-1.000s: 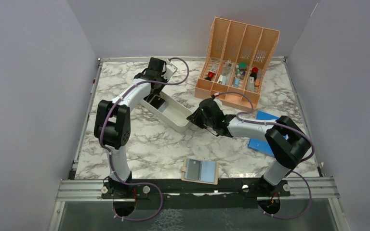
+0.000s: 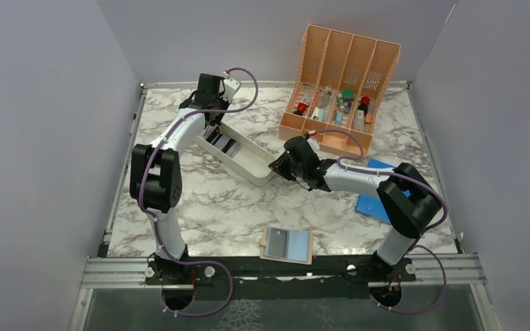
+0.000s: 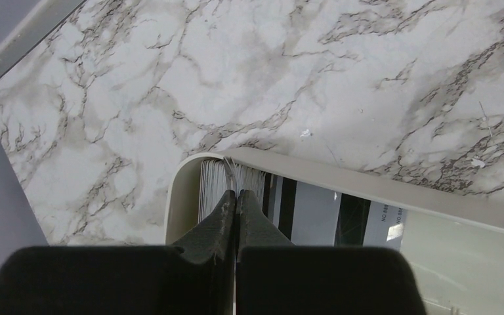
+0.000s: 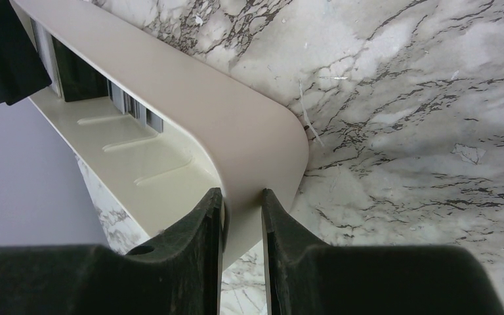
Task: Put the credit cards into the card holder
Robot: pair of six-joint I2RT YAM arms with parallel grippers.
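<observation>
A long cream tray [image 2: 252,160] lies at the table's far left, with dark and grey cards [image 2: 222,143] in its far end. In the left wrist view, thin white cards [image 3: 211,187] stand on edge there beside flat-lying grey cards [image 3: 315,213]. My left gripper is shut above the upright cards; a thin grey sliver shows by its tips, and I cannot tell if it is held. The right gripper is shut on the tray's near end wall [image 4: 236,167]. What looks like the card holder [image 2: 287,245] lies open near the front edge.
A wooden organizer [image 2: 331,131] with bottles and small items stands at the back right. A blue flat item [image 2: 374,207] lies partly under the right arm. The middle front of the marble table [image 2: 221,221] is clear except for the open card holder.
My left gripper has shifted left and toward the far end of the tray, uncovering more of the cards. The tray and the right gripper have barely moved.
</observation>
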